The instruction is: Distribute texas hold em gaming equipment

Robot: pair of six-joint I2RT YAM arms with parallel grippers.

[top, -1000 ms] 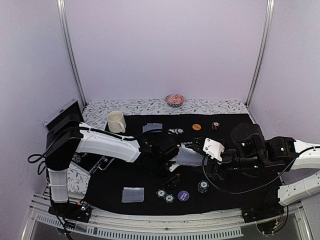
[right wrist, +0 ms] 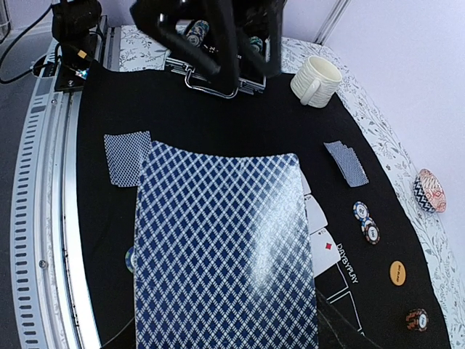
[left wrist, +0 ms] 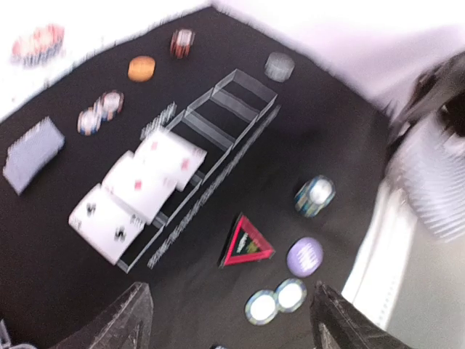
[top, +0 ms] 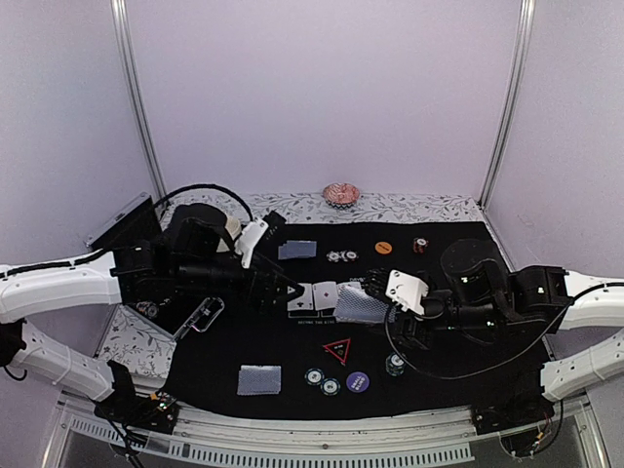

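Note:
Three face-up cards, a left one (left wrist: 107, 222), a middle one (left wrist: 139, 183) and a right one (left wrist: 166, 154), lie slightly overlapping on the printed card row (left wrist: 211, 131). Left of them in the top view, my left gripper (top: 277, 292) hangs over the mat; its fingertips (left wrist: 131, 320) stand apart with nothing between them. My right gripper (top: 388, 297) is shut on a deck of blue-checked cards (right wrist: 225, 247), held above the mat to the right of the face-up cards. This deck hides much of the middle in the right wrist view.
Blue-backed cards lie at the front (top: 259, 380) and the back (top: 297, 250). A red triangle marker (top: 337, 351), a purple disc (top: 358, 381) and several chips (top: 331, 386) sit near the front. The white mug (right wrist: 317, 81) stands beside the open case (right wrist: 211, 86).
My left arm has swung left and back, away from the middle, uncovering the face-up cards and the triangle marker in the top view. The right arm and its deck stay nearly still.

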